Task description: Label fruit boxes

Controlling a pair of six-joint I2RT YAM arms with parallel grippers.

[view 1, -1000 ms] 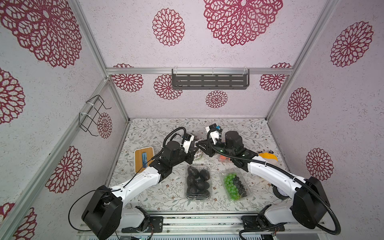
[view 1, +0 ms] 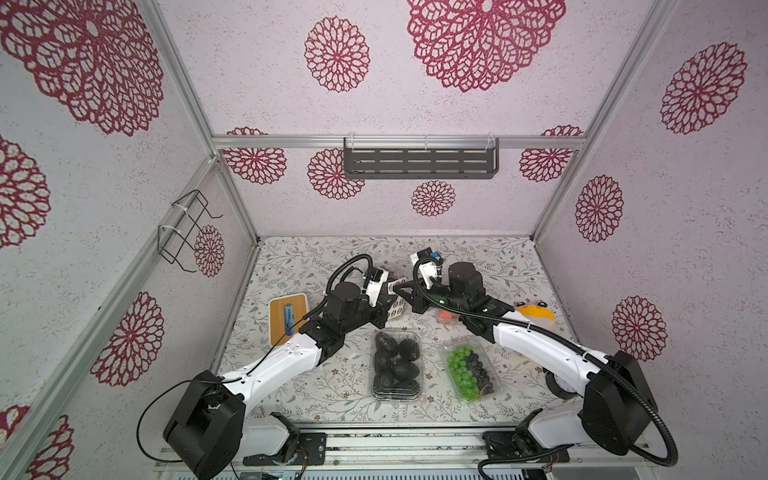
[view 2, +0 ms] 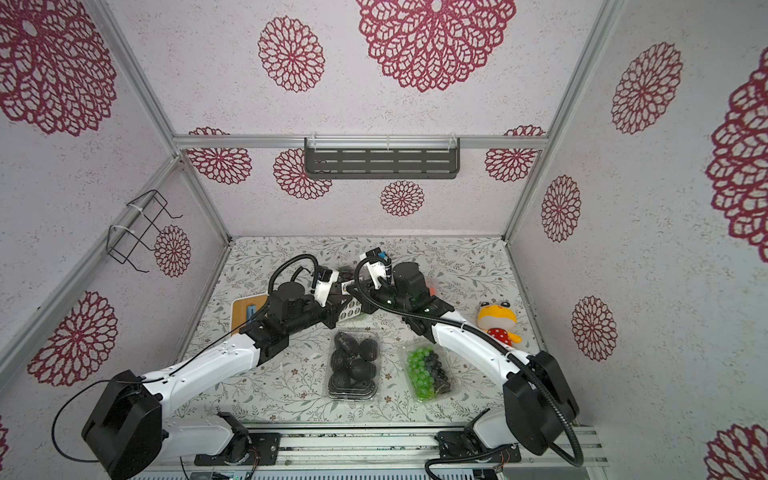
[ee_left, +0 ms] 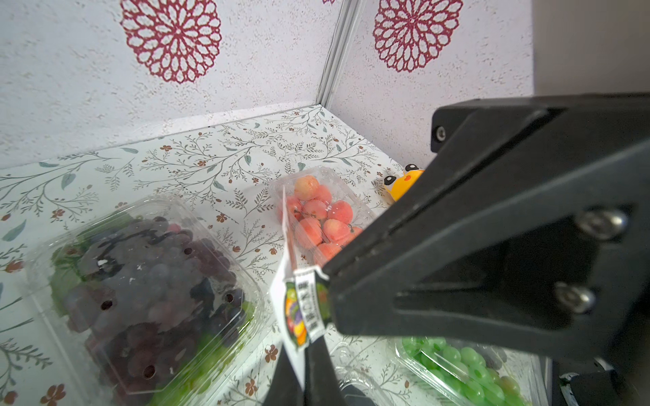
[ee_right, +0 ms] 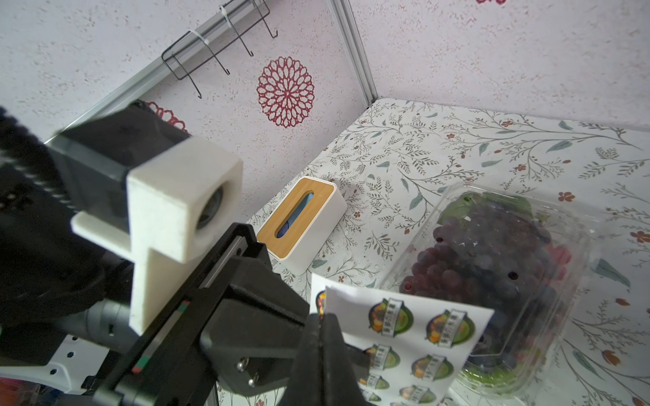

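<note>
A white sheet of round fruit labels (ee_right: 419, 318) stands up between my two grippers over the table's middle. My left gripper (view 1: 382, 308) is shut on the sheet. My right gripper (view 1: 404, 292) is shut at the sheet's edge; whether anything is between its fingertips is unclear. Boxes of dark red grapes (ee_left: 142, 297), cherries (ee_left: 318, 213), green and dark grapes (view 1: 468, 368) and dark round fruit (view 1: 396, 364) lie below and around them.
A tissue box (view 1: 280, 316) is at the left, a yellow toy (view 2: 494, 316) at the right. A metal rack (view 1: 420, 164) hangs on the back wall. The rear corners are clear.
My right gripper and arm have shifted very slightly at the sheet; the left arm and the boxes look unchanged.
</note>
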